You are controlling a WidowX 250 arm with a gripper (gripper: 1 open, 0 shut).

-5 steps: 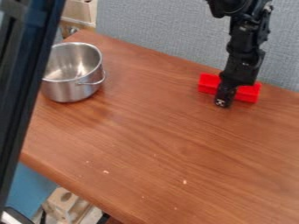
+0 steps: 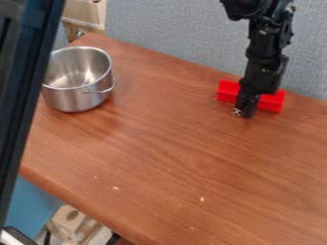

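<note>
My black gripper (image 2: 244,109) hangs down from the top right, its tip low at the tabletop just in front of a red block (image 2: 271,101). The block lies lengthwise near the back edge of the wooden table (image 2: 166,172), partly hidden behind the gripper. The gripper looks shut, and I see nothing held between its fingers, though the dark tip is hard to make out. A steel pot (image 2: 76,86) with wire handles stands at the table's left.
A grey padded wall (image 2: 179,29) runs along the back. A dark vertical post (image 2: 19,86) crosses the left of the view. The centre and front of the table are clear.
</note>
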